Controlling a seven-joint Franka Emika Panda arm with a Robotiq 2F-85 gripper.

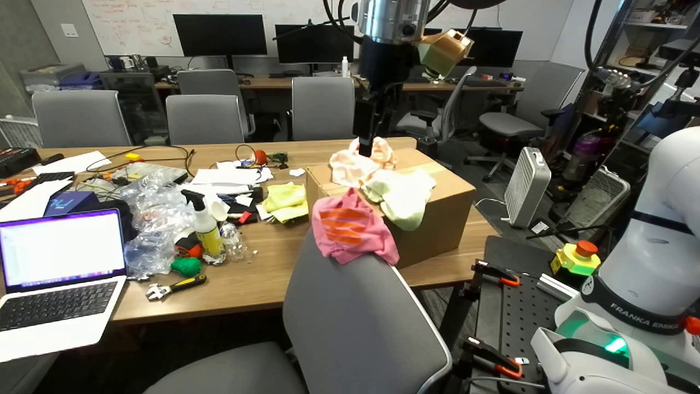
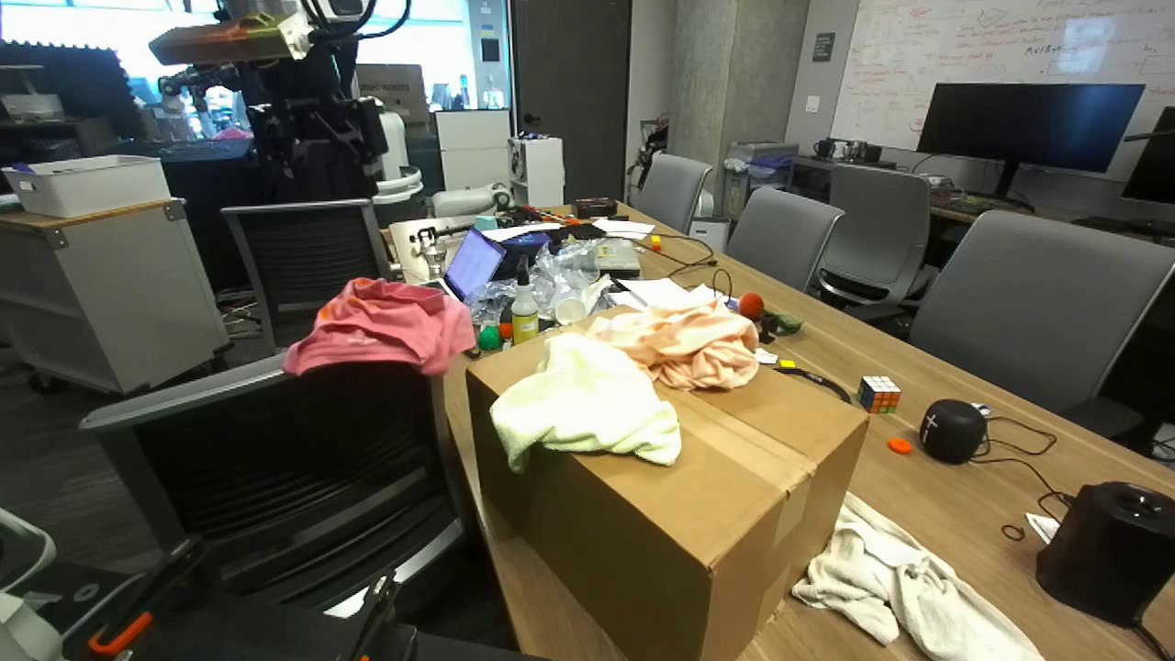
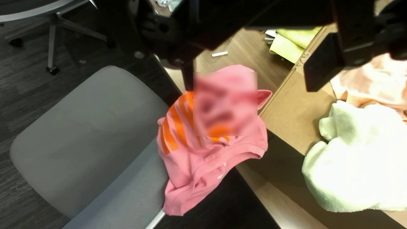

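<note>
A pink cloth with orange stripes [image 1: 349,226] lies draped over the top of the grey chair back [image 1: 367,308]. Above it hangs my gripper, its two fingers spread well apart in the wrist view with no cloth gripped. The pink cloth [image 3: 213,160] shows below and between them, partly blurred. In exterior view 2 the same cloth [image 2: 386,325] rests on the chair, clear of the gripper [image 2: 330,187]. On the cardboard box [image 2: 727,496] sit a pale green cloth [image 2: 589,402] and a peach cloth [image 2: 688,343].
Beside the box lies a yellow cloth [image 1: 285,200]. A spray bottle [image 1: 207,230], plastic wrap [image 1: 157,216] and a laptop [image 1: 62,276] crowd the table's left part. A whitish cloth [image 2: 914,584] lies on the table beyond the box.
</note>
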